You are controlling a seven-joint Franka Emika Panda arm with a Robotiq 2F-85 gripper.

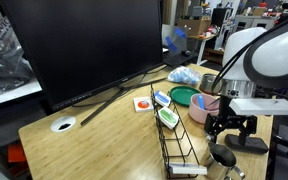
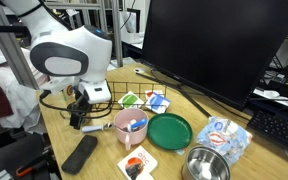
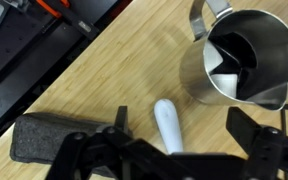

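My gripper is open above the table, its black fingers set wide apart. Between them in the wrist view lies the pale rounded handle of a utensil; its near end is hidden behind the gripper's black body. A metal pitcher stands on the upper right side, with something dark and white inside. Left of the handle is a dark eraser-like block. From exterior view 1, the gripper hangs low between the pitcher and the pink bowl. Nothing is held.
A black wire rack borders the work area beside the pitcher. The green plate, steel pot and white-and-red card lie beyond the pink bowl. A large monitor stands behind. Bare table spreads left of the rack.
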